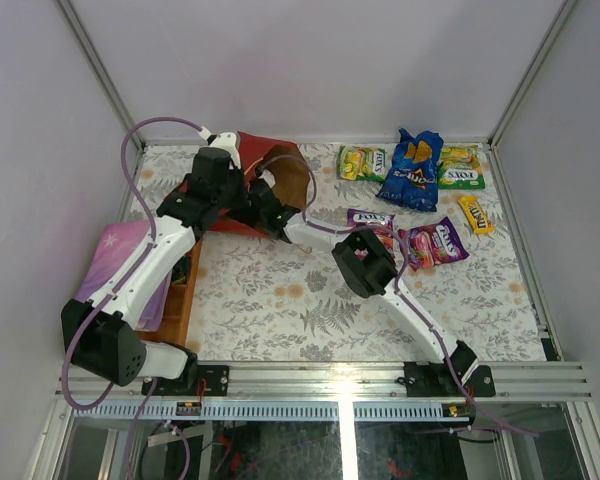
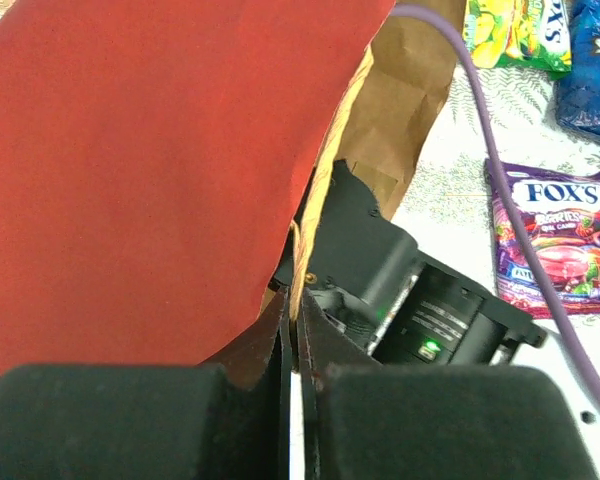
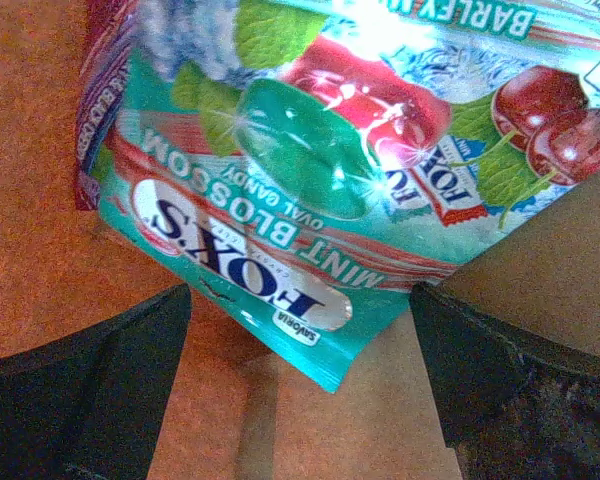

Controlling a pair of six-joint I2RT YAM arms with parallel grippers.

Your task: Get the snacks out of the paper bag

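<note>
The red paper bag (image 1: 265, 150) lies open-mouthed at the back left. My left gripper is shut at the bag's rim, by the tan twisted handle (image 2: 325, 180); whether the handle is between its fingers is unclear. My right gripper is open inside the bag, its fingers either side of the lower edge of a Fox's Mint Blossom candy bag (image 3: 310, 160). A purple packet (image 3: 100, 110) sits behind that one.
Snacks lie at the right: a green-yellow packet (image 1: 360, 163), a blue bag (image 1: 412, 175), another green packet (image 1: 460, 172), a yellow packet (image 1: 476, 214), purple packets (image 1: 434, 244). A wooden box (image 1: 180, 310) is at left. The front middle is clear.
</note>
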